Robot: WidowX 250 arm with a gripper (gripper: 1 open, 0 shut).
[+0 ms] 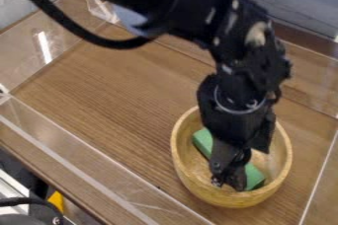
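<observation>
A tan round bowl (199, 175) sits at the lower right of the wooden surface with a green block (251, 178) in it. My black gripper (235, 160) is down inside the bowl, over the block and hiding much of it. Its fingers are open; whether they touch the block cannot be told.
The wooden surface (106, 101) is clear to the left of the bowl. A transparent plastic edge runs along the left, and a pale wall stands at the back right. Cables lie at the lower left corner.
</observation>
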